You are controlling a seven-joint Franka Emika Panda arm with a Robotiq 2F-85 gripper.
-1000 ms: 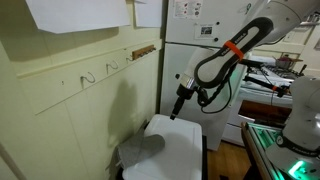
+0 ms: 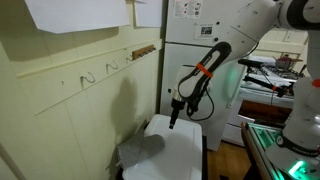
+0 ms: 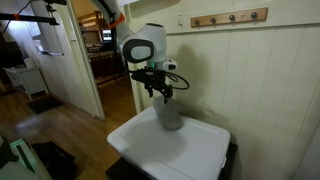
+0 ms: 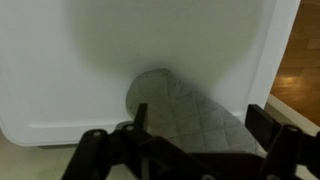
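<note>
A grey quilted pad [image 2: 140, 149], perhaps a pot holder or mitt, lies on a white tabletop [image 2: 182, 150] near its wall side. My gripper [image 2: 180, 119] is open above the table, to the right of the pad in exterior view 1. From exterior view 2, the pad [image 3: 171, 117] shows partly beneath and beside the gripper [image 3: 160, 92]. The wrist view has the pad [image 4: 190, 112] below, between my spread fingers, its lower part hidden by the gripper body. Nothing appears held, and how far above the pad I am cannot be judged.
Along the wall [image 2: 70, 120] run hooks and a wooden peg rail [image 2: 143, 52]. A white fridge [image 2: 190, 60] stands behind the arm. Most of the tabletop is bare; wooden floor [image 4: 300, 75] lies past its edge.
In exterior view 1, the arm's forearm and orange ring have shifted left and lower, looking farther from the camera. The fingertips stay near the same image spot. The pad has not moved.
</note>
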